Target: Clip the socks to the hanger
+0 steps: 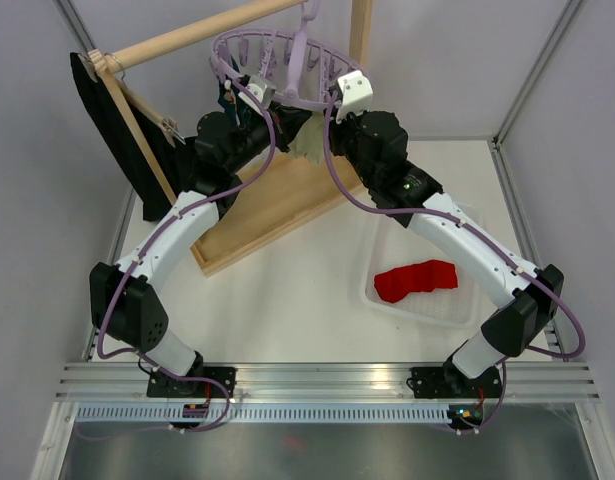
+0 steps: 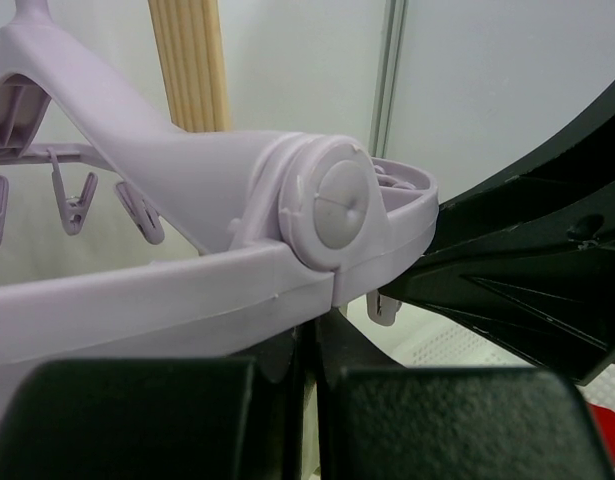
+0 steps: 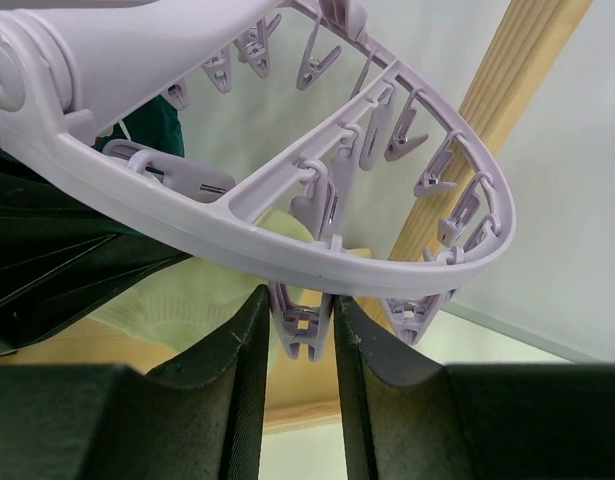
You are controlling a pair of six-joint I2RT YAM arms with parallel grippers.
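The round lilac hanger (image 1: 290, 100) with its clips hangs from the wooden rack. A pale yellow-green sock (image 1: 307, 145) hangs below its front rim, behind my grippers in the right wrist view. My left gripper is shut just under the rim, pale fabric showing at its fingers. My right gripper is closed around a lilac clip (image 3: 302, 340) hanging from the rim, in front of the sock. A dark teal sock (image 3: 157, 130) hangs at the hanger's left side.
A white bin (image 1: 422, 313) holding a red sock (image 1: 415, 280) stands at lower right. The wooden rack (image 1: 177, 35) with dark cloth (image 1: 122, 145) fills the back left. The front middle table is clear.
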